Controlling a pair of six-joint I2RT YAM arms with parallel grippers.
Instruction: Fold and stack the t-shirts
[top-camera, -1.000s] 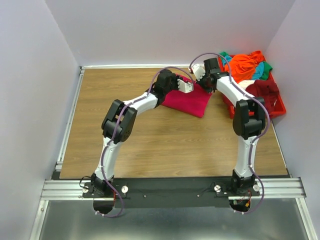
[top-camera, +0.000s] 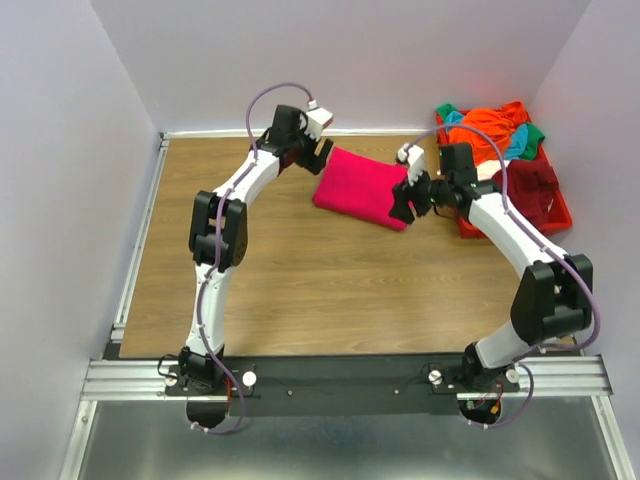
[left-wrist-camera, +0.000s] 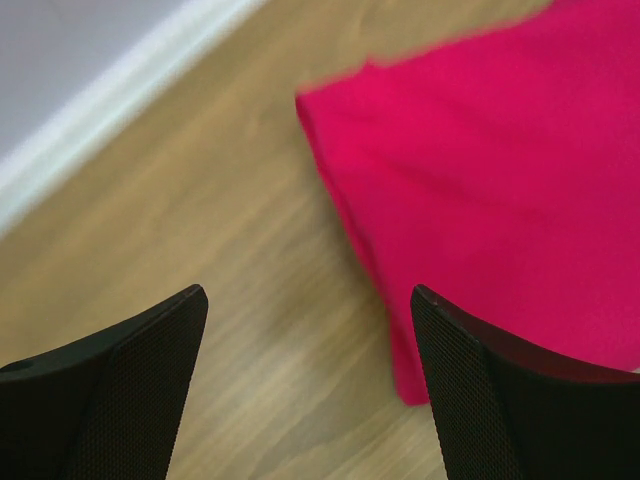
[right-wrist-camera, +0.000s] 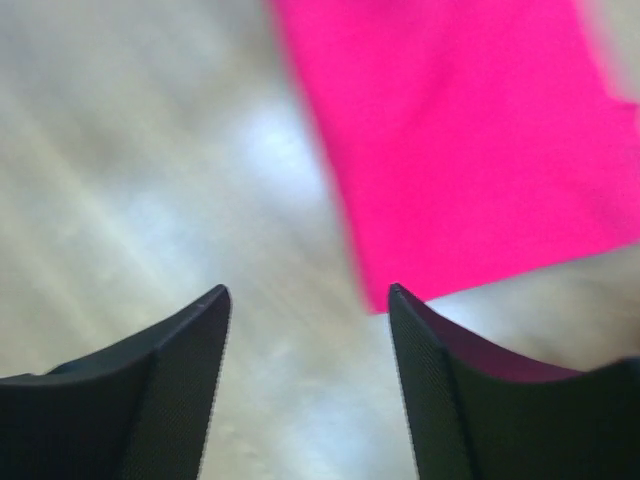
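Note:
The pink T-shirt (top-camera: 362, 185) lies folded into a rough rectangle on the wooden table (top-camera: 330, 280). My left gripper (top-camera: 320, 152) is at its upper-left side, open; in the left wrist view the shirt (left-wrist-camera: 480, 180) lies beyond the parted fingers. My right gripper (top-camera: 408, 203) is over the shirt's lower-right corner. In the right wrist view its fingertips stand apart, with the blurred shirt (right-wrist-camera: 450, 180) beyond them and nothing visible held between.
A red basket (top-camera: 560, 215) at the back right holds orange, blue, green, maroon and white cloth. The table's left part and front middle are clear. White walls border the table.
My left gripper has moved off the shirt's middle toward its upper-left side. My right gripper has moved toward the front and up, over the lower-right corner. The shirt looks little changed.

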